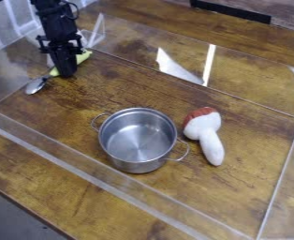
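Observation:
My black gripper (65, 66) is low at the back left of the table, over a pale yellow-green object (80, 57) and beside a spoon-like metal utensil (37, 84). Whether its fingers are open or shut on something is too small and dark to tell. A steel pot (139, 141) with two handles stands in the middle front. Right of it lies a white object with a red top (207, 141), shaped like a mushroom.
Clear plastic walls surround the wooden table (112, 84), with white torn-looking patches along the back. The table between my gripper and the pot is bare.

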